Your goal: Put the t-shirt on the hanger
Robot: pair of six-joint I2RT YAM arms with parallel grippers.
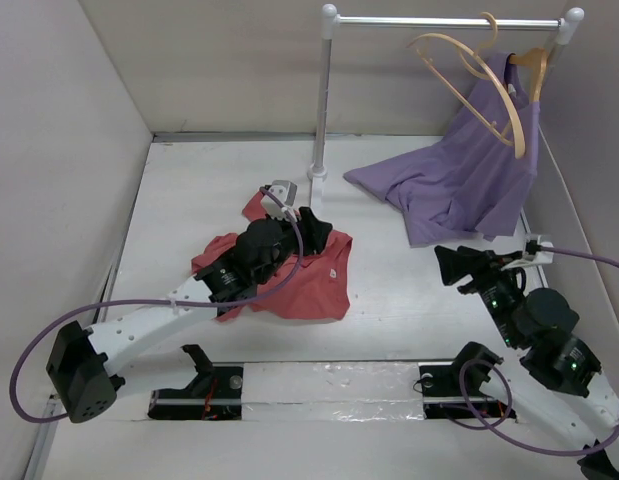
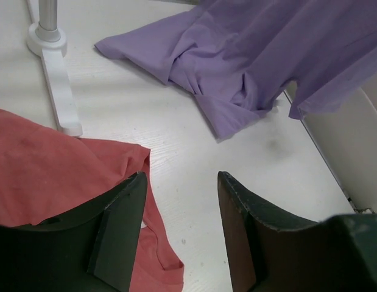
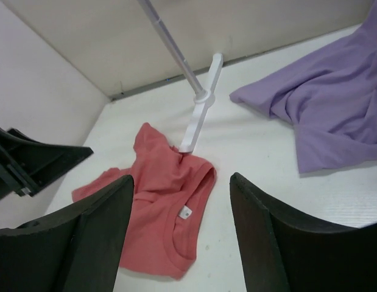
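A red T-shirt [image 1: 309, 290] [image 2: 66, 170] [image 3: 155, 237] lies crumpled on the white floor left of the rack's post. My left gripper [image 1: 309, 225] is open just above it, fingers empty. My right gripper [image 1: 459, 262] stands open at the right, over bare floor, with nothing between its fingers. A bare wooden hanger hangs from the rail [image 1: 439, 23] at upper right. Behind it a purple garment [image 1: 449, 190] [image 2: 249, 61] [image 3: 322, 109] hangs on another hanger, its lower part spread on the floor.
The rack's post [image 1: 321, 100] and white foot [image 3: 197, 121] stand at the back middle. Walls close in on both sides. Clear floor [image 1: 409, 300] lies between the red T-shirt and the right arm.
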